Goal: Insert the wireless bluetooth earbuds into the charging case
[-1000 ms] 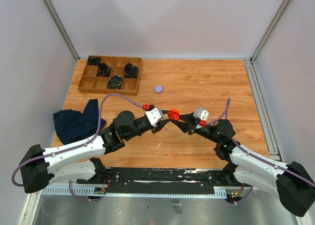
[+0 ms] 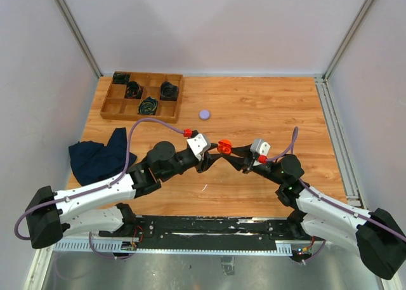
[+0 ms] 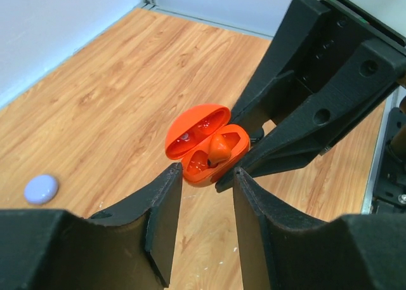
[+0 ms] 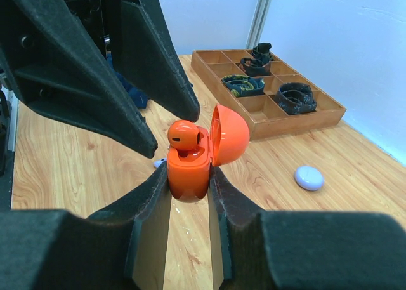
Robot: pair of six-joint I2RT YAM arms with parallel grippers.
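An orange earbud case with its lid up is held by my right gripper, shut on its body in the right wrist view. An orange earbud sits in the case, its rounded top showing above the rim. My left gripper is at the case's left side; in the left wrist view its fingertips lie at the case's lower edge with a gap between them, part open and holding nothing that shows. In the right wrist view its fingers stand above and left of the case.
A wooden compartment tray with dark rolled items is at the back left. A dark cloth lies at the left, a round lilac object behind the grippers. The table's right half is mostly clear.
My left gripper has shifted slightly since about a second ago. The right gripper and case are nearly still.
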